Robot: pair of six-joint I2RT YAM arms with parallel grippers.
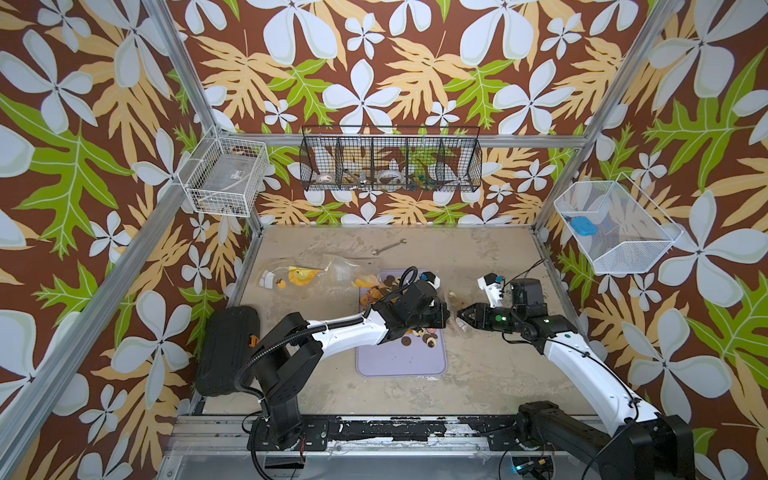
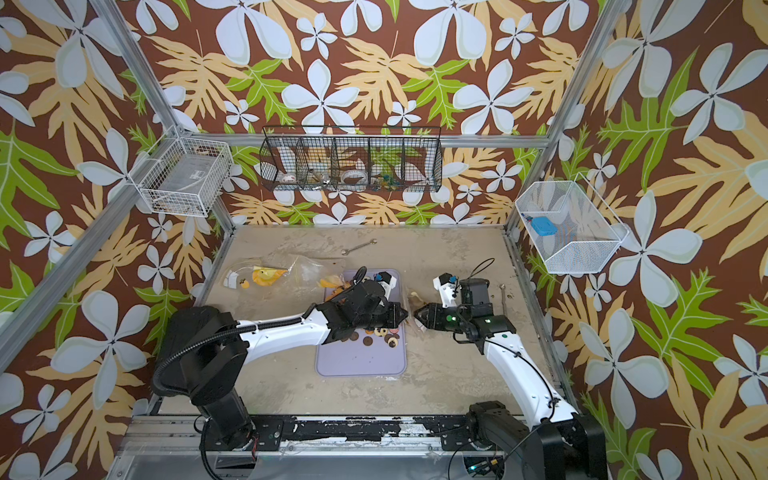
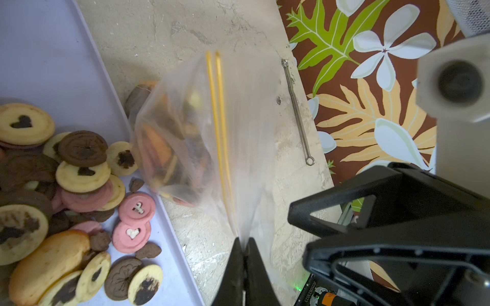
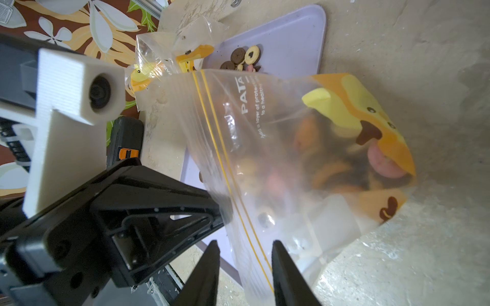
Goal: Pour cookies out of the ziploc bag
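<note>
A ziploc bag of cookies (image 4: 352,132), with an orange animal print and yellow seal strips, hangs between the grippers at the lilac tray's right edge. My left gripper is shut on the bag's thin top, above the seal's end. My right gripper has its fingers apart at the seal strips near the bag's other side; I cannot see them pinching it. Loose brown, cream and pink cookies (image 3: 84,183) are piled on the tray (image 1: 384,361).
Empty clear bags (image 1: 320,272) lie left of the tray. A black case (image 1: 220,352) is at the left, wrenches (image 3: 298,112) at back and right. Wire baskets (image 1: 390,160) hang above the table's edges.
</note>
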